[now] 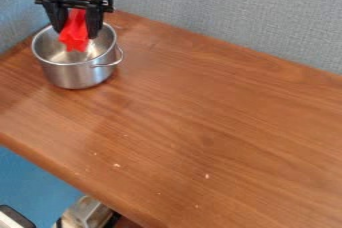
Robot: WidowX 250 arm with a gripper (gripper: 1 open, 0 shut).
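Observation:
My black gripper (pixel 74 7) is at the top left, over a shiny steel pot (pixel 78 71) with a wire handle. A bright red object (pixel 76 32) hangs below the gripper's fingers, reaching down into the pot's opening. The fingers are dark and overlap, so how far open they are cannot be made out, nor whether they still grip the red object.
The pot stands on a wooden table (pixel 214 132) near its back left corner, close to grey-blue padded walls. The middle and right of the table are clear. A metal fixture sits below the table's front left edge.

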